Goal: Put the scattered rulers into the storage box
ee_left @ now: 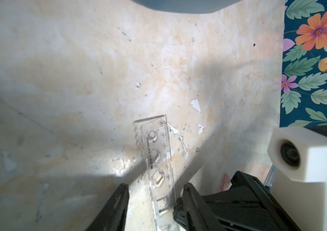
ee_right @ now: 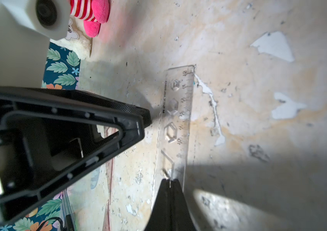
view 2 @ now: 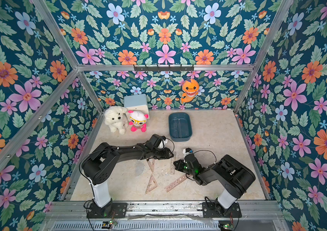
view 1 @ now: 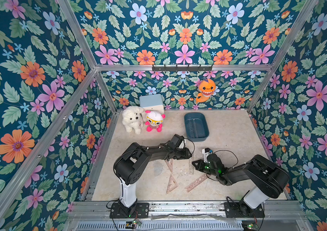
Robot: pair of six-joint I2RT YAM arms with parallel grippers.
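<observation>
A clear ruler point(ee_left: 156, 161) point(ee_right: 175, 115) lies flat in the middle of the table, between the two grippers. My left gripper hangs over it, fingers apart with nothing between them. My right gripper is shut at the ruler's near part; nothing shows clearly between its fingertips. A pink ruler point(view 1: 196, 182) lies diagonally near the front, with pink set squares point(view 1: 171, 184) to its left and a pale round translucent piece point(view 2: 139, 167) beside them. The dark teal box point(view 1: 196, 127) stands empty at the back.
A white dog toy point(view 1: 132, 120), a pink panda toy point(view 1: 154, 122) and a lidded box point(view 1: 151, 100) crowd the back left. An orange shark toy point(view 1: 206, 90) is at the back wall. The table's right side behind my right arm is clear.
</observation>
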